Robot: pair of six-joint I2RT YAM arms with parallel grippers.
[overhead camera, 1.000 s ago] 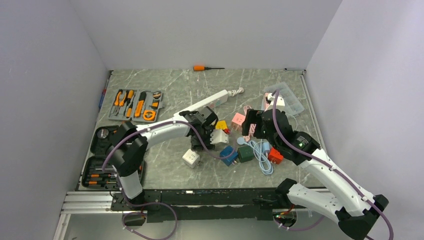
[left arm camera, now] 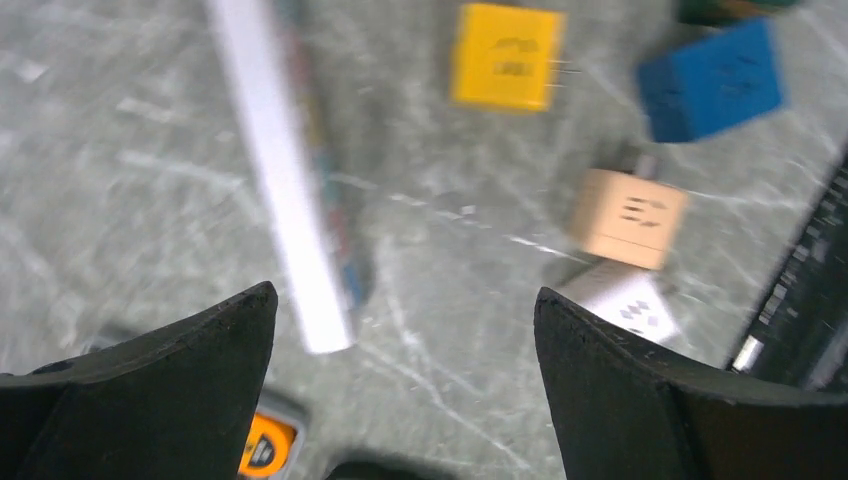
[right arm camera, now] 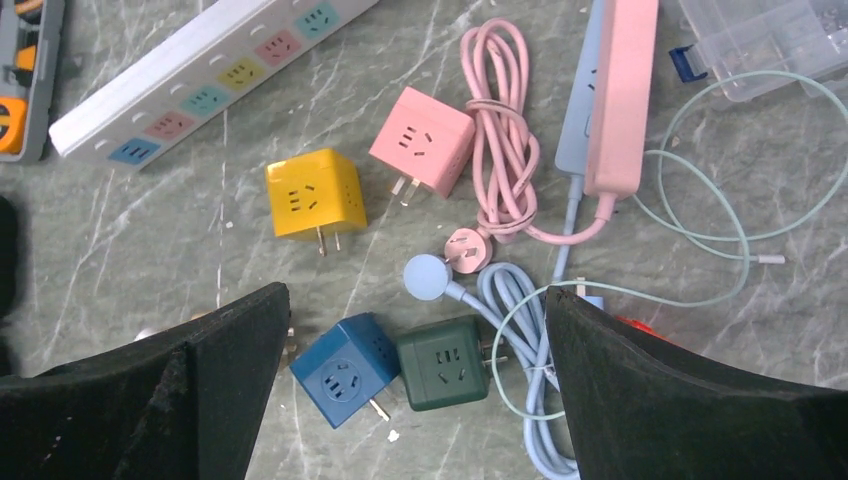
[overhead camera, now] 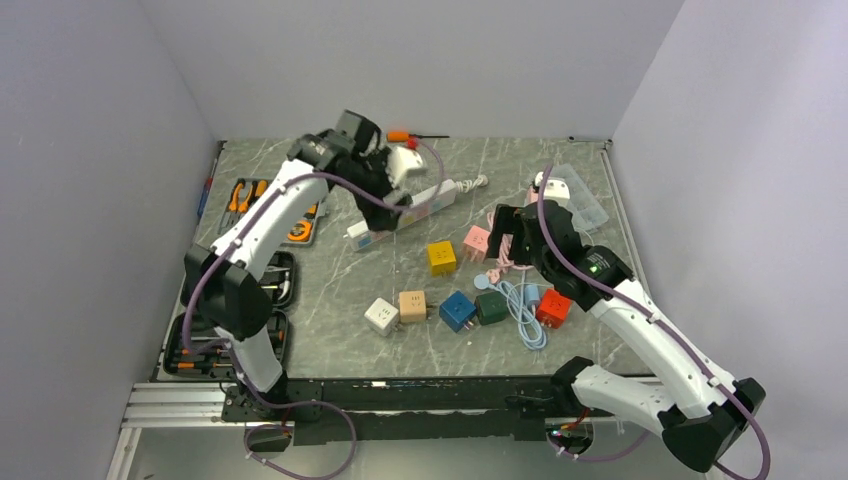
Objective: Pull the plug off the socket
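Note:
A white power strip [right arm camera: 190, 85] with coloured sockets lies at the back middle; no plug shows in the sockets visible in the right wrist view. Loose on the table are plug cubes: yellow [right arm camera: 316, 195], pink [right arm camera: 423, 140], blue [right arm camera: 345, 368], dark green [right arm camera: 443, 362], tan [left arm camera: 628, 218] and white [left arm camera: 622, 300]. My left gripper is open and empty, over the table by the strip's near end, its view blurred. My right gripper stands open above the blue and green cubes, nothing between its fingers.
Pink cord [right arm camera: 500, 130], blue cord [right arm camera: 520, 300] and a red cube [overhead camera: 553, 308] crowd the right side. A clear box [overhead camera: 580, 195] stands at the back right. Tool trays [overhead camera: 250, 205] line the left; an orange screwdriver [overhead camera: 398, 136] lies at the back.
My left arm has swung back and left, away from the tan cube to above the power strip. The tan and yellow cubes now show uncovered. My right arm has barely moved.

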